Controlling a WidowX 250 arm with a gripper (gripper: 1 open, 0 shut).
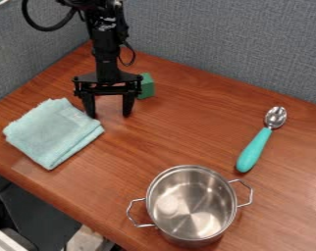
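My black gripper (108,106) hangs low over the wooden table at the back left, its two fingers apart and pointing down close to the surface, with nothing visible between them. A folded pale blue cloth (49,135) lies just to its front left. A green block (146,84) sits behind the gripper on the right, partly hidden by it.
A steel pot (189,206) with two side handles stands at the front right. A spoon with a teal handle (255,147) lies on the right. The middle of the table (187,127) is clear; grey walls stand behind.
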